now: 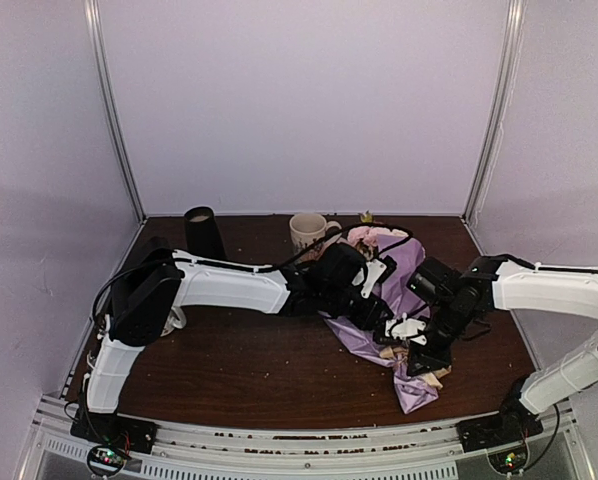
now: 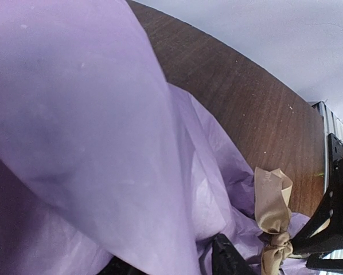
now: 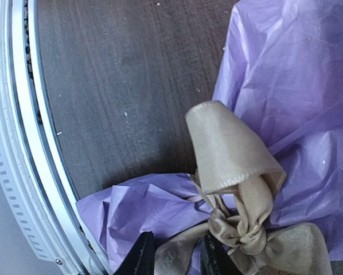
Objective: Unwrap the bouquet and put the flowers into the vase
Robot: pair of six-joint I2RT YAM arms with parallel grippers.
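The bouquet lies on the table in purple paper point(image 1: 404, 262), its pink flowers point(image 1: 363, 236) toward the back. A tan ribbon point(image 3: 234, 149) is tied round the stem end. Over that paper, my left gripper has its fingers apart; a fold of paper drapes across them and hides part of the gap. My right gripper is at the ribbon knot, partly open, with a ribbon tail and paper between its fingers. Toward the back left stands a black cup-like vessel point(image 1: 204, 235), perhaps the vase.
A pale mug point(image 1: 308, 231) stands at the back, beside the flowers. Behind the left arm, a white object point(image 1: 175, 320) shows partly. The front middle of the dark table point(image 1: 269, 375) is bare. Both grippers are close together over the bouquet.
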